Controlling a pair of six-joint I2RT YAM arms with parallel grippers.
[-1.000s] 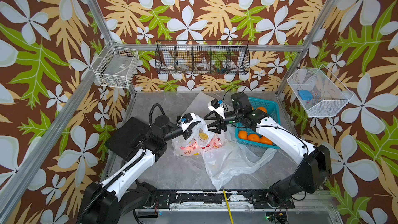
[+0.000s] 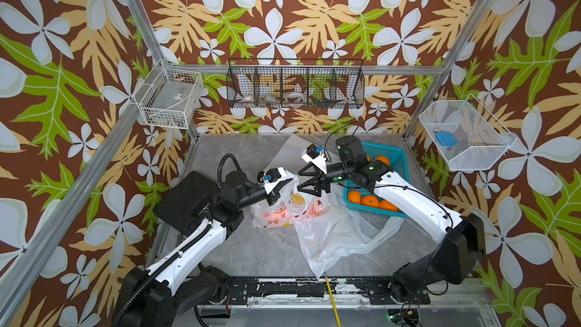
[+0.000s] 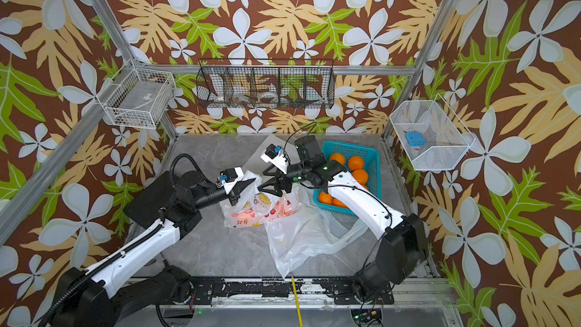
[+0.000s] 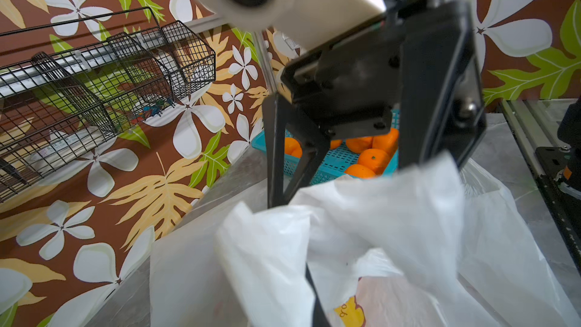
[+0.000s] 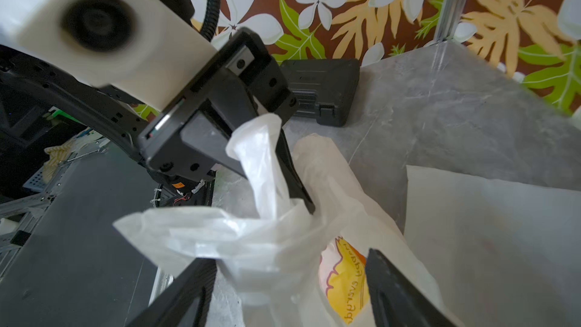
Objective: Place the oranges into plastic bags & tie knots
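A white printed plastic bag point(image 2: 278, 218) lies mid-table, its top gathered and raised; in the right wrist view, beside the twisted plastic point(image 5: 272, 242), shows a dark fingertip of my left gripper point(image 2: 284, 184), which is shut on it. My right gripper point(image 2: 305, 181) stands open just right of the gathered top, fingers either side of the plastic in its wrist view. Oranges point(image 3: 356, 161) sit in a blue basket point(image 3: 374, 169) at the right. A second, flat plastic bag point(image 2: 326, 248) lies toward the front.
A black case point(image 2: 184, 203) lies at the left. Wire baskets point(image 2: 294, 84) hang on the back and side walls. A paper sheet point(image 5: 484, 236) lies behind the bag; the left front table is mostly clear.
My right gripper has shifted slightly beside the bag top. The left arm and bag look almost unchanged.
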